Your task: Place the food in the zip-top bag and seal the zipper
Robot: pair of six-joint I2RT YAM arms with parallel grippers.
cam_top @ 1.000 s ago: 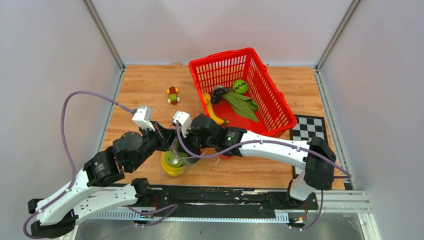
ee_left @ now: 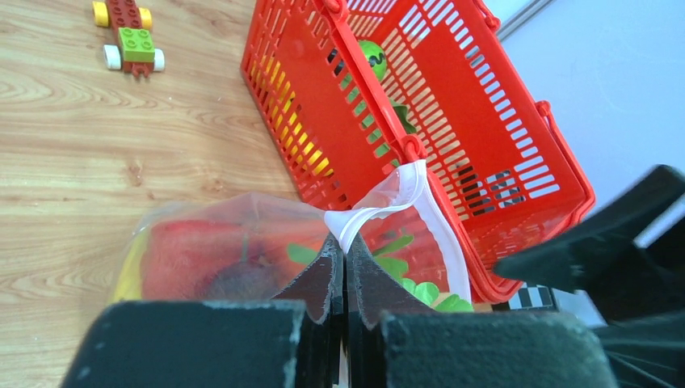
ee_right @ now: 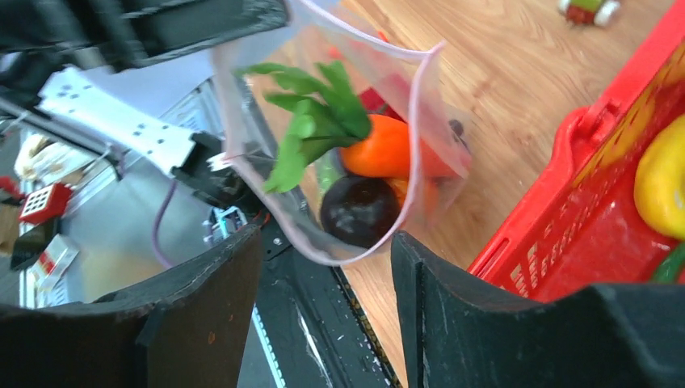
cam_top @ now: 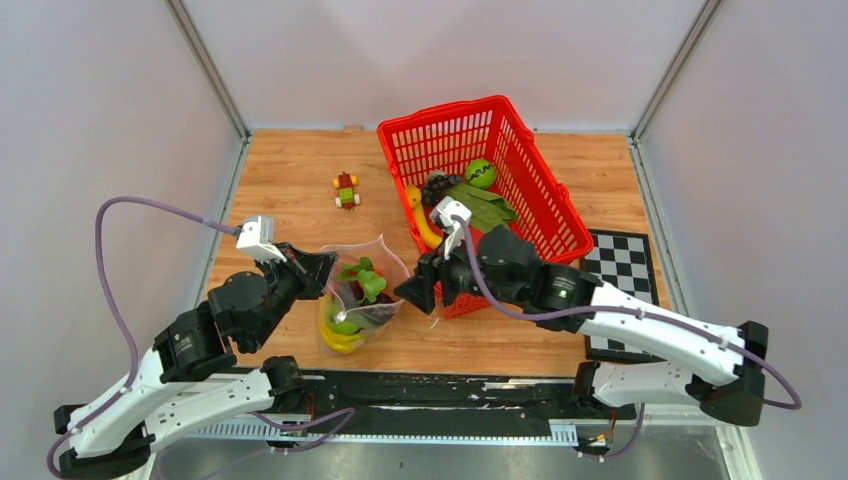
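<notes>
The clear zip bag [cam_top: 345,338] stands mouth-up on the table with food inside. Within it, the right wrist view shows green leaves [ee_right: 311,121], an orange pepper-like piece [ee_right: 378,147] and a dark round piece [ee_right: 359,212]. At the bag's rim, my left gripper is shut with the white zip edge [ee_left: 371,212] pinched between its fingertips. My right gripper is open, beside the bag's right side, nothing between its fingers. The bag's mouth gapes toward it, unsealed.
The red basket [cam_top: 555,200] behind the right gripper holds a watermelon [cam_top: 480,174], grapes [cam_top: 438,188], a banana [cam_top: 428,232] and leaves. A toy brick car [cam_top: 346,190] lies back left. The checkered board [cam_top: 618,262] is at right. Table left of the basket is clear except for the toy brick car and the bag.
My right arm has drawn back to the right, out of the bag's mouth, uncovering the leaves inside. The left gripper has shifted slightly left and stays at the rim.
</notes>
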